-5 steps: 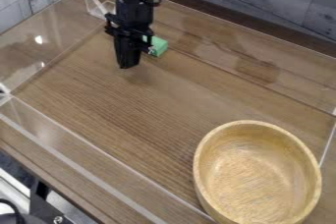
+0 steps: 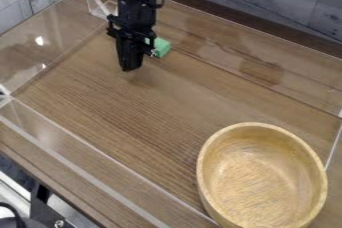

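Note:
The black robot arm [image 2: 134, 12] reaches down from the back of the wooden table, left of centre. Its black gripper [image 2: 130, 56] is low over the table at the back left; whether its fingers are open or shut is too small and dark to tell. A small green object [image 2: 159, 47] lies just right of the gripper, partly behind the arm.
A large tan oval bowl [image 2: 261, 137] fills the front right of the table. The middle and back right of the wooden table are clear. A dark wall runs along the back, with a white surface and some clear material at the back left.
The arm and gripper have shifted very slightly. The green object and the bowl look unchanged.

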